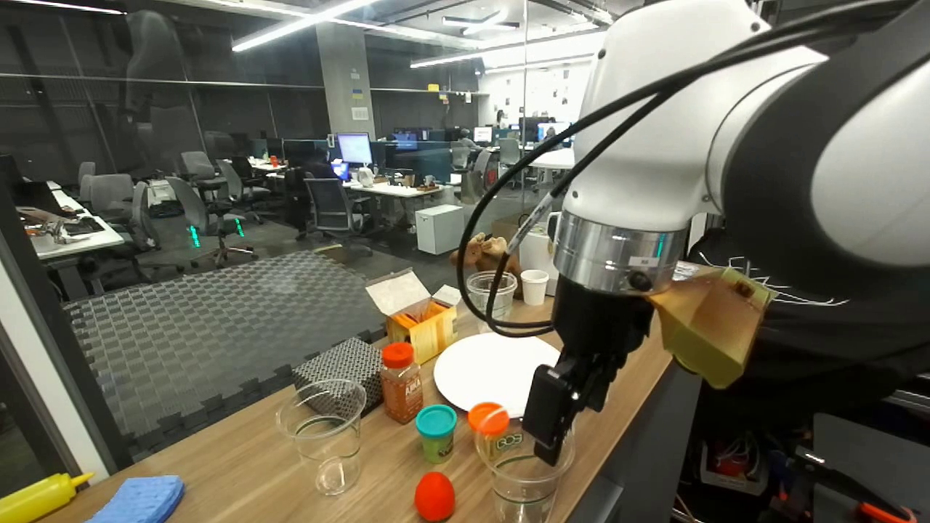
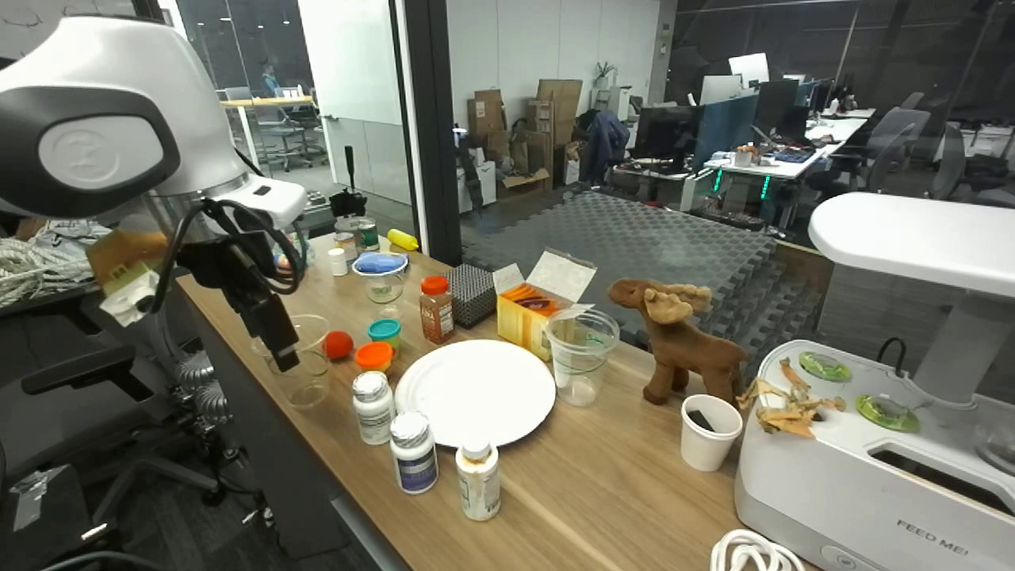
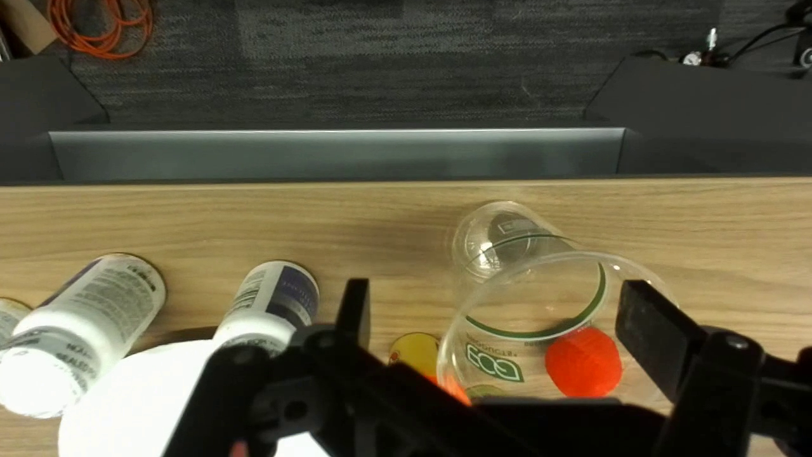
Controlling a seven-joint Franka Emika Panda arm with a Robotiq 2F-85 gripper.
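Observation:
My gripper stands open above a clear plastic cup (image 3: 525,301), whose rim shows between the two fingers in the wrist view. In exterior view 1 a dark finger (image 1: 551,405) overlaps the rim of that cup (image 1: 524,488); whether they touch I cannot tell. Nothing is gripped. A red ball (image 1: 434,497) rests on the table beside the cup, and in the wrist view it is seen through the clear wall. Close by are an orange-lidded tub (image 2: 373,357) and a teal-lidded tub (image 1: 436,427).
A white plate (image 2: 476,390) and several white pill bottles (image 2: 415,457) lie along one side. Another clear cup (image 1: 327,440), a red-capped jar (image 1: 402,383) and a tea box (image 2: 528,309) stand farther off. The table's edge (image 3: 304,185) is near the cup.

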